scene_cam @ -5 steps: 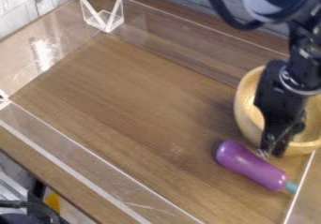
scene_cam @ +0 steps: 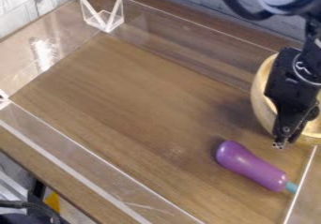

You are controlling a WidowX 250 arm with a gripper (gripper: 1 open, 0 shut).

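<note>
My gripper (scene_cam: pixel 283 134) is at the right edge, pointing down over a yellow bowl (scene_cam: pixel 261 95), with its fingertips low at the bowl's near side. The fingers look close together; what lies between them is hard to make out. A purple eggplant-like toy (scene_cam: pixel 249 164) with a teal tip lies on the wooden counter (scene_cam: pixel 126 106) just below the bowl.
A clear V-shaped corner piece stands at the back left. Transparent walls border the counter at the back and left. The middle and left of the counter are clear. Dark cables show at the bottom left.
The gripper and arm have moved a little up and to the right, and the bowl's visible edge has shifted slightly. The purple toy stays in place.
</note>
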